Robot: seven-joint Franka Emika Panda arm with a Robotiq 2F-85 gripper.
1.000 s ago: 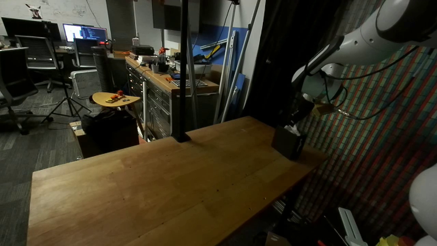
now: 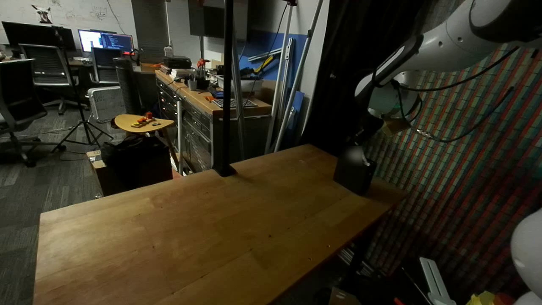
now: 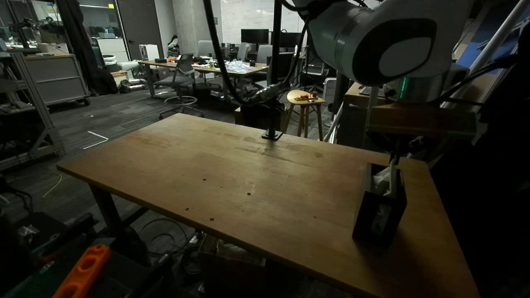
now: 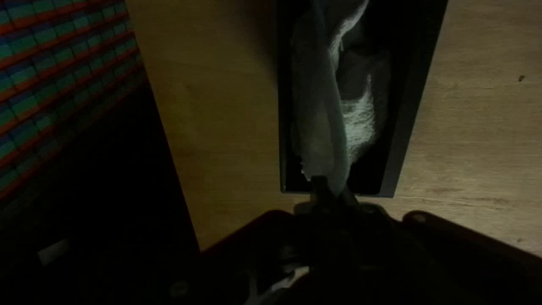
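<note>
A tall black box (image 3: 378, 218), open at the top, is at the table's right end with crumpled white tissue inside. In the wrist view, a strip of white tissue (image 4: 333, 132) stretches from within the box (image 4: 401, 152) to my gripper, which is shut on its end. The gripper (image 3: 393, 159) hangs just above the box's rim in exterior view 2, and the strip still reaches down into the box. In exterior view 1 the tissue (image 2: 353, 152) is a pale blur over the box (image 2: 354, 175); the fingertips are dark there.
The wooden table (image 2: 193, 223) is bare apart from the box and a black post (image 2: 226, 167) at its back edge. A patterned curtain (image 2: 437, 152) hangs beside the table's right end. Open table lies to the box's left in exterior view 2.
In exterior view 1 the arm and wrist have moved up and left. The box has shifted slightly the same way, and the white tissue at its top has become blurred.
</note>
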